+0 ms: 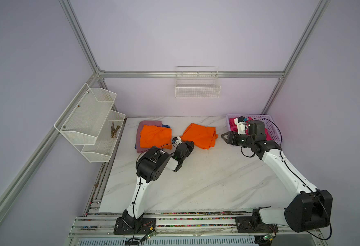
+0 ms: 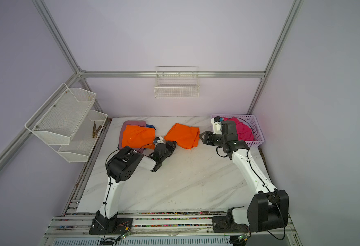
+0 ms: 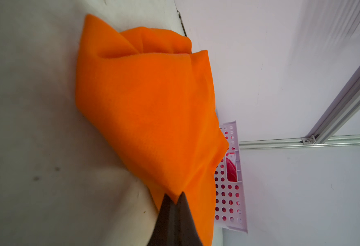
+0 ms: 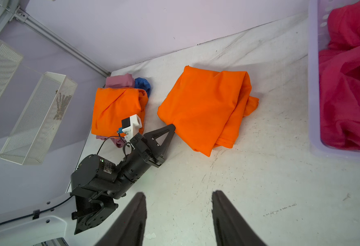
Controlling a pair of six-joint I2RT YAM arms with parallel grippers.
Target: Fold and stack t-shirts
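A folded orange shirt (image 4: 204, 106) lies at the back middle of the white table (image 1: 196, 180). The left gripper is shut at its near-left edge, with cloth right at its fingertips in the left wrist view; whether any is pinched between them is unclear. To the left is a stack (image 1: 154, 135) of an orange shirt over mauve and blue ones. The right gripper hangs open and empty over the table's right side, beside a lilac basket (image 2: 257, 127) holding crumpled pink cloth (image 4: 348, 98).
White mesh shelves (image 1: 85, 114) hang on the left wall, with small brown items in the lower one. A wire rack (image 1: 197, 91) hangs on the back wall. The table's front and middle are bare.
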